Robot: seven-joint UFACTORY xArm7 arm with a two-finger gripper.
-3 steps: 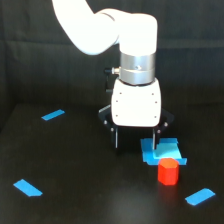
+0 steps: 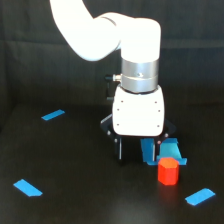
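Observation:
My gripper (image 2: pixel 137 152) points down over the dark table with its thin dark fingers spread apart. It looks open, and I see nothing between the fingers. Beside and partly behind its right finger is a blue object (image 2: pixel 170 149) with a lighter blue face; whether finger and object touch, I cannot tell. A small red block (image 2: pixel 168 172) stands upright just in front of the blue object, to the right of the gripper and nearer the camera.
Blue strips lie flat on the table: one at the far left (image 2: pixel 53 115), one at the near left (image 2: pixel 28 188) and one at the near right (image 2: pixel 200 197). The left and front middle of the table are clear. A dark curtain hangs behind.
My gripper has moved a little lower and slightly right in the view, and now covers part of the blue object's left side. The red block has not visibly moved.

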